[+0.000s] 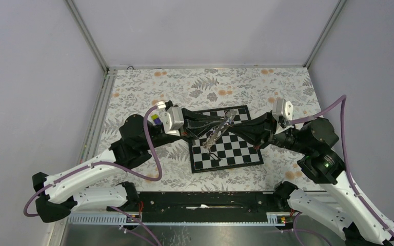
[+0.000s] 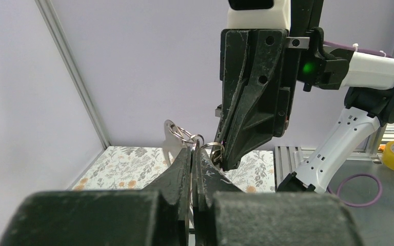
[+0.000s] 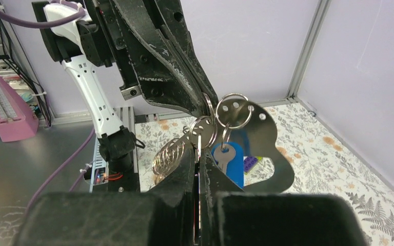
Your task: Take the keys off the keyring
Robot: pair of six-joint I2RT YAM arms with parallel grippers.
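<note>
A shiny metal keyring plate (image 3: 274,133) with several holes hangs in the air between my grippers, above the chequered board. From it hang metal rings, a large one (image 3: 234,125) and several small ones (image 3: 168,156), plus a key (image 3: 224,155) and a blue tag (image 3: 237,171). My left gripper is shut at the rings, with a thin ring (image 2: 197,137) at its tips. My right gripper is shut too, a thin bright metal edge upright between its tips; whether ring or key cannot be told. In the left wrist view another ring (image 2: 217,145) reaches towards the right fingertips.
Below the grippers lies the black-and-white board (image 1: 227,166) on a floral cloth (image 1: 149,95). A small purple and yellow block (image 1: 156,119) sits beside the left arm. Open cloth surrounds the board; walls stand at the back and sides.
</note>
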